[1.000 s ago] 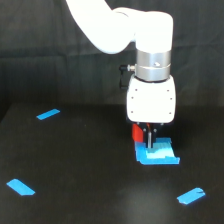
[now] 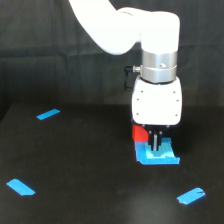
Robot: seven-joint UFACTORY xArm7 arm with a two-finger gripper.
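Observation:
My gripper [image 2: 154, 147] points straight down on the right side of the dark table. Its dark fingers are small and close together; whether they hold anything cannot be made out. Just left of the fingers and under the white hand shows part of a red object [image 2: 138, 133], mostly hidden behind the gripper. Below and around the fingertips lies a light blue patch [image 2: 166, 158]; whether it is flat tape or an object's top is hard to tell. Whether the fingers touch the red object cannot be seen.
Blue tape strips lie on the black table [image 2: 80, 160]: one at the back left [image 2: 48, 114], one at the front left [image 2: 20, 187], one at the front right [image 2: 191, 196]. The table's middle and left are otherwise clear. A dark curtain hangs behind.
My hand has shifted slightly to the right and a little lower over the blue patch. The red object and the tape strips look unmoved.

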